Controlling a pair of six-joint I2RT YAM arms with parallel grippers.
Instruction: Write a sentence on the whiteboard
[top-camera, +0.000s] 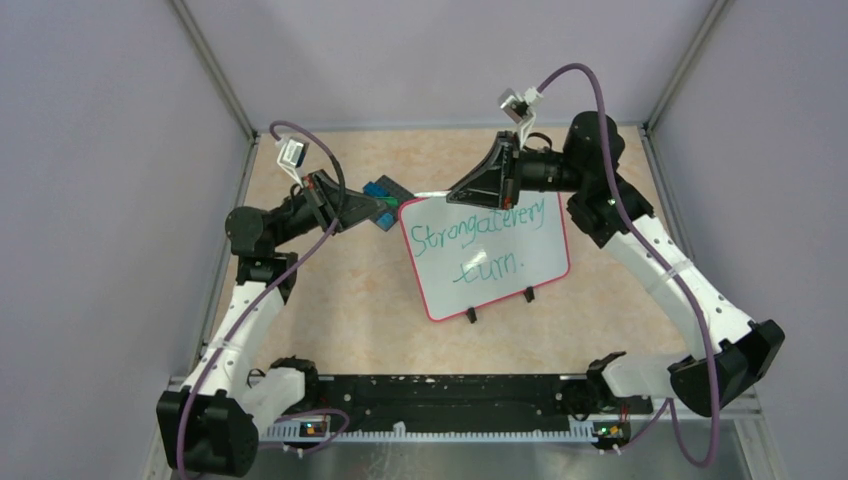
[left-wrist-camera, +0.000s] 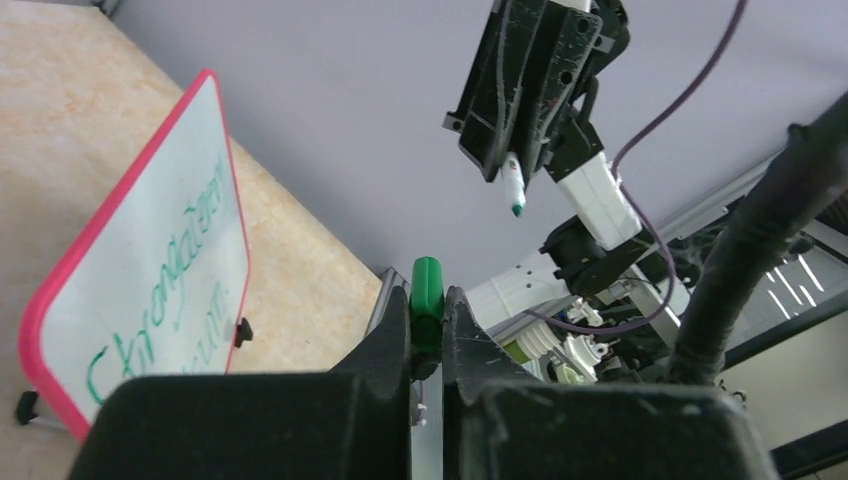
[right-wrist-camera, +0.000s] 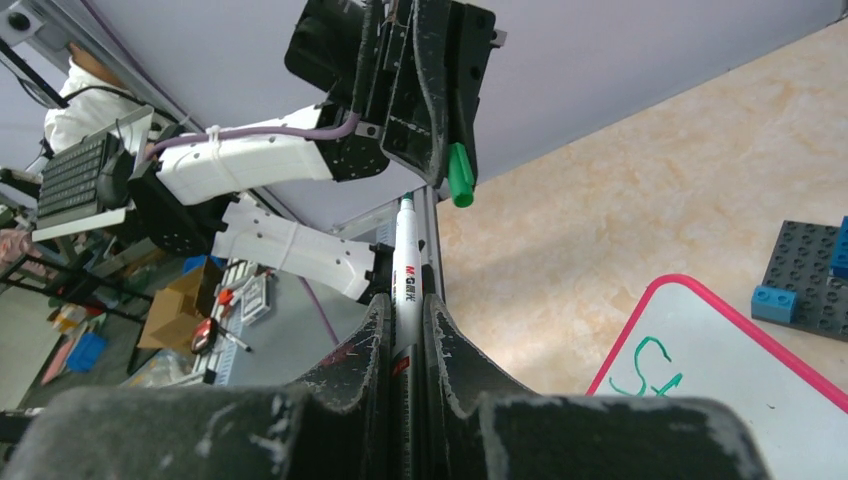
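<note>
The whiteboard (top-camera: 440, 285), edged in pink, bears green handwriting reading "Strong at every turn." A white marker (right-wrist-camera: 406, 255) with a bare green tip is in my right gripper (top-camera: 450, 193), shut around its barrel and held above the board's upper edge. Opposite it, my left gripper (top-camera: 388, 203) is shut on a green cap (left-wrist-camera: 427, 290). The marker (left-wrist-camera: 514, 180) and the cap (right-wrist-camera: 460, 178) are apart, with a gap between the tip and the cap in both wrist views.
Behind the board's upper left corner lies a dark studded plate (right-wrist-camera: 800, 270) with blue bricks (right-wrist-camera: 774, 303) on it. Black feet (top-camera: 471, 314) support the board's lower edge. The tabletop (top-camera: 330, 310) left of the board is bare in front of the studded plate.
</note>
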